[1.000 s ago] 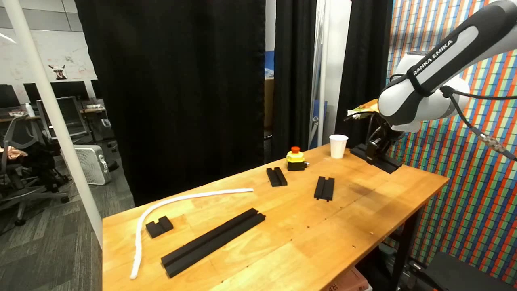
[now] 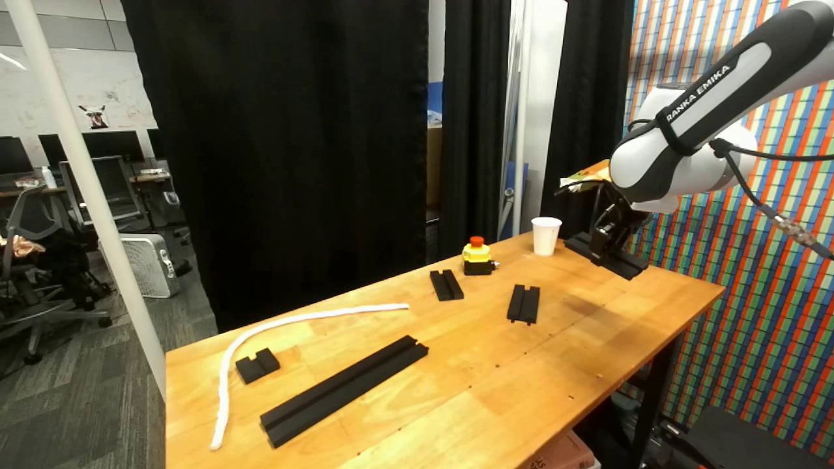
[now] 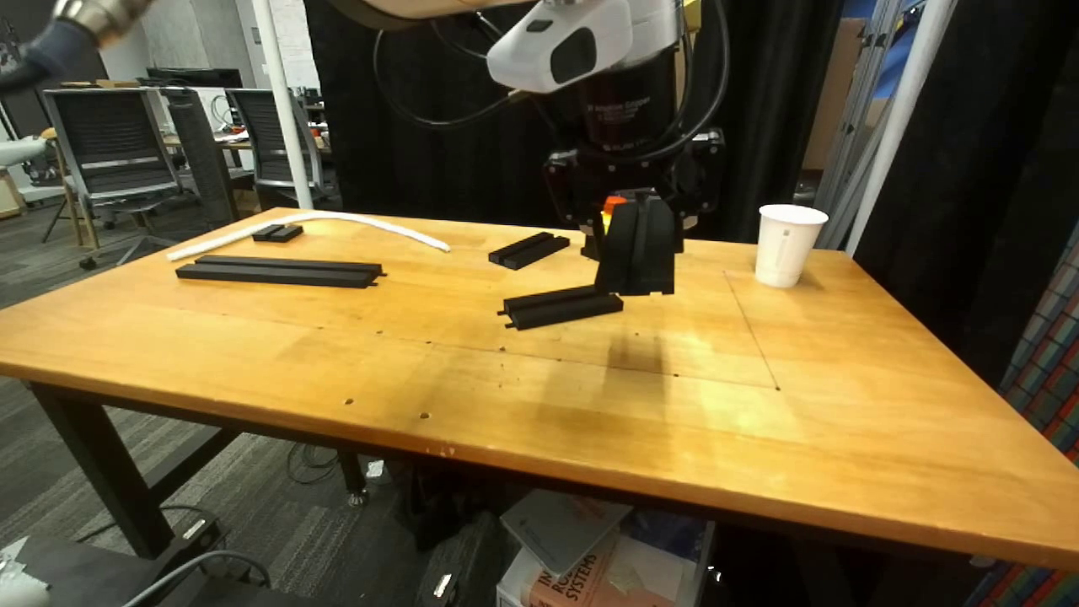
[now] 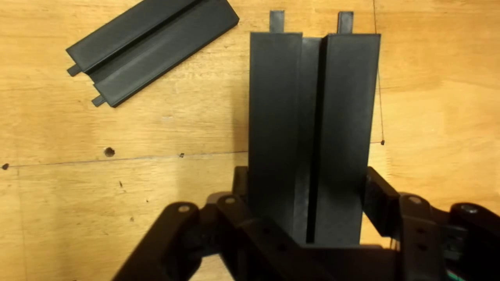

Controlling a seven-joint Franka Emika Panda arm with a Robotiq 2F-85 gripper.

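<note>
My gripper is shut on a long black grooved piece, one finger on each of its long sides. Two small tabs stick out of the piece's far end. In exterior view 2 the held piece hangs above the table, its shadow falling on the wood below. Left of it in the wrist view, a shorter black grooved piece lies flat, with tabs at one end. Another short grooved piece, a small block and a long grooved strip rest on the table. A white cord curves around the small block.
Near the back edge stand a white paper cup and a yellow and red emergency button. The front part of the wooden table is bare. A black curtain hangs behind.
</note>
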